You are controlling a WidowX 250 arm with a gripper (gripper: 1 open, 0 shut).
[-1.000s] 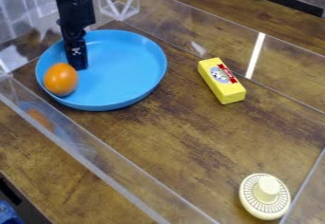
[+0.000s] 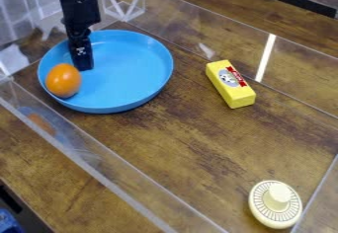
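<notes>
The black gripper (image 2: 79, 45) hangs over the back left part of a blue plate (image 2: 126, 73), its fingers pointing down behind an orange ball (image 2: 62, 80) that rests on the plate's left side. The gripper appears apart from the ball. Its fingers are small and dark, with nothing visible held between them.
A yellow box (image 2: 230, 84) with a label lies right of the plate on the wooden table (image 2: 185, 158). A cream round dial-like object (image 2: 275, 204) sits at the front right. Clear walls edge the area. The middle of the table is free.
</notes>
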